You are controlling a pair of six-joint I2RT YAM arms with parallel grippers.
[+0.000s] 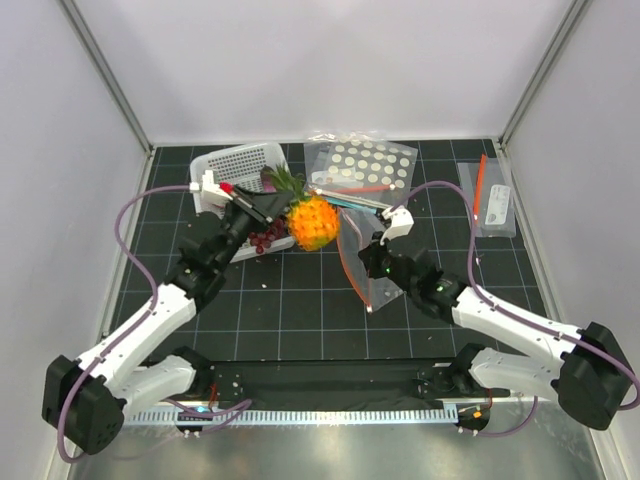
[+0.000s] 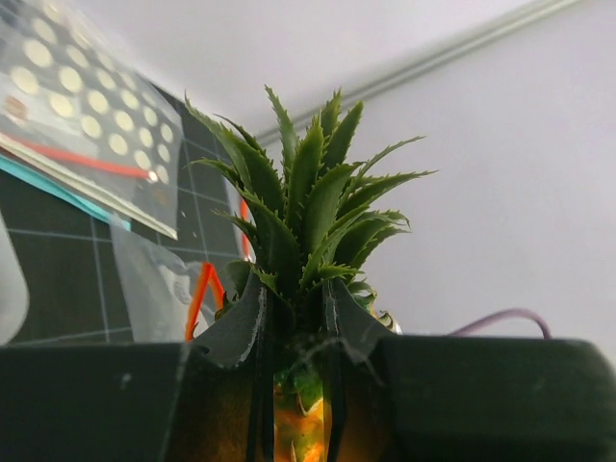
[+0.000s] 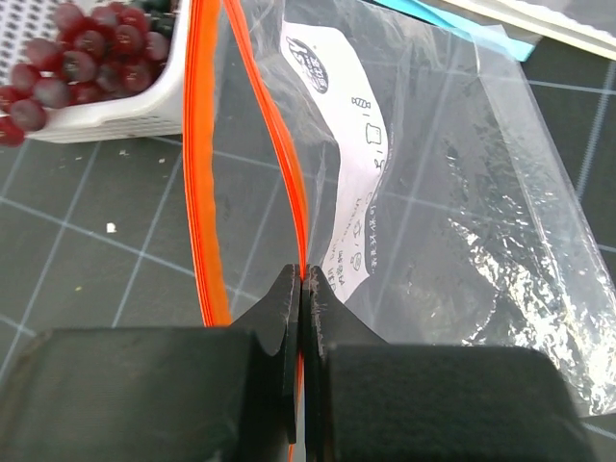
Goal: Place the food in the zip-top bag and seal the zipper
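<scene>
A toy pineapple (image 1: 313, 223) with an orange body and green leaves hangs between the basket and the clear bag. My left gripper is shut on it just below the leaves (image 2: 310, 192). The clear zip bag (image 3: 423, 192), with its orange zipper edges and a white label, stands partly opened, its mouth toward the basket. My right gripper is shut on one orange zipper edge (image 3: 279, 135); the other edge (image 3: 199, 173) is free and a gap shows between them. No food shows inside the bag.
A white basket (image 1: 205, 167) holds grapes (image 1: 266, 236) and other food, partly hidden by the left arm. Flat bags (image 1: 365, 165) lie at the back, another bag (image 1: 487, 200) at the right. Dark tiles in front of the basket are clear.
</scene>
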